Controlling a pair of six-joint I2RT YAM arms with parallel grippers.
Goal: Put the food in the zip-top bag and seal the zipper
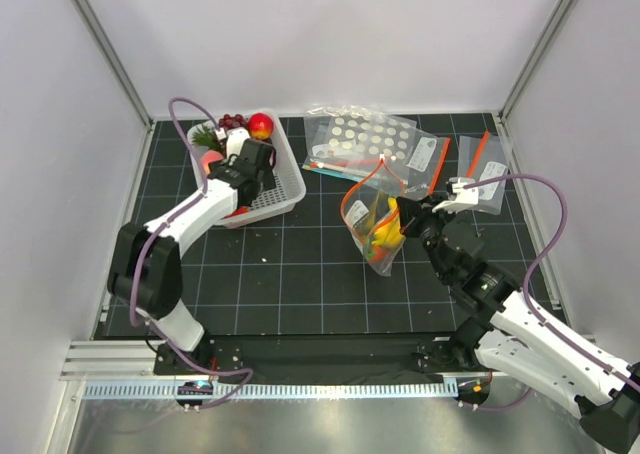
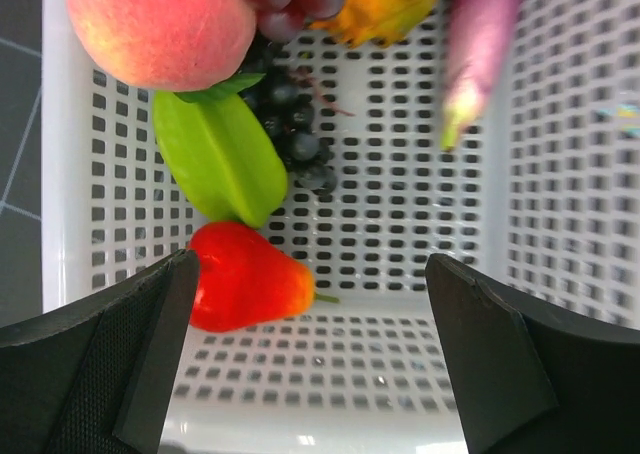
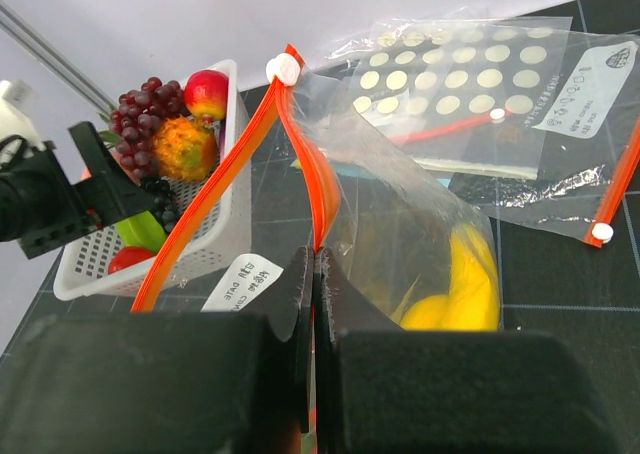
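My left gripper is open over the white basket (image 1: 283, 194). Below it lie a red pepper (image 2: 245, 274), a green vegetable (image 2: 215, 154), black grapes (image 2: 300, 144), a peach (image 2: 165, 24), red grapes and an eggplant (image 2: 480, 44). My right gripper is shut on the rim of an upright zip bag (image 1: 365, 229), whose orange zipper (image 3: 200, 204) stands parted at the top. Yellow food (image 3: 470, 284), looking like bananas, is inside that bag.
Flat bags (image 1: 350, 139) with orange zippers lie at the back centre, and a smaller one (image 1: 490, 194) at the right. The dark tiled front middle is clear.
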